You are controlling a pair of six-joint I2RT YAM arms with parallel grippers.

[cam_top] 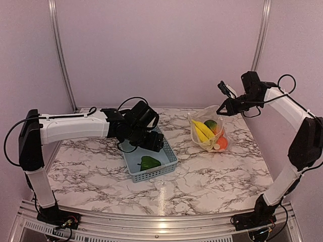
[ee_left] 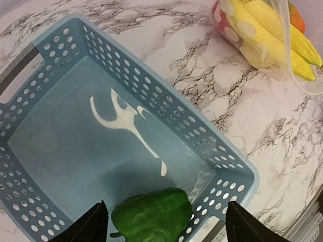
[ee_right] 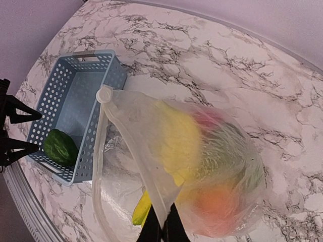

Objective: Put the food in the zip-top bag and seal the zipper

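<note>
A green pepper (cam_top: 149, 162) is the only food in the blue basket (cam_top: 169, 164), near its front end. My left gripper stands open above that pepper, its fingers spread to either side with nothing gripped. To the right, the clear zip bag (cam_top: 198, 122) rests on the table, holding yellow bananas (cam_top: 203, 130), a green-and-red item (cam_top: 211, 125) and an orange one (cam_top: 222, 142). My right gripper is shut on the edge of the bag's open mouth. In the right wrist view, the zipper's white slider (ee_right: 104, 94) sits at the far corner of that mouth.
Marble-patterned table (cam_top: 212, 181) lies bare in front of the bag and to the left of the basket. Walls close off the back and both sides. A metal rail (cam_top: 156, 220) runs along the front edge.
</note>
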